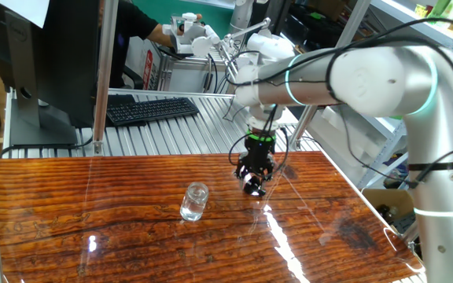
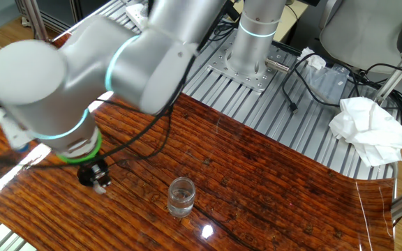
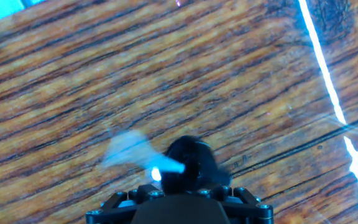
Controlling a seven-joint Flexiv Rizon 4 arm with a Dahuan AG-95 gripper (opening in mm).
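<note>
A clear drinking glass [image 1: 194, 202] stands upright on the glossy wooden table; the other exterior view shows the same glass [image 2: 181, 197], with what looks like some clear liquid low inside. My black gripper [image 1: 254, 187] points down close to the tabletop, to the right of the glass and apart from it. At its tip in the wrist view are a rounded dark shape [image 3: 191, 160] and a blurred pale piece [image 3: 129, 149], narrowing toward the dark shape. What these are is unclear. The fingertips are not distinct enough to show how the fingers stand.
The wooden table [image 1: 93, 204] is otherwise largely clear, with bright reflections. Behind it, a keyboard [image 1: 152, 111] and a monitor [image 1: 53, 71] stand on a slatted metal surface. Crumpled white tissue [image 2: 367, 131] lies on the metal beside the table.
</note>
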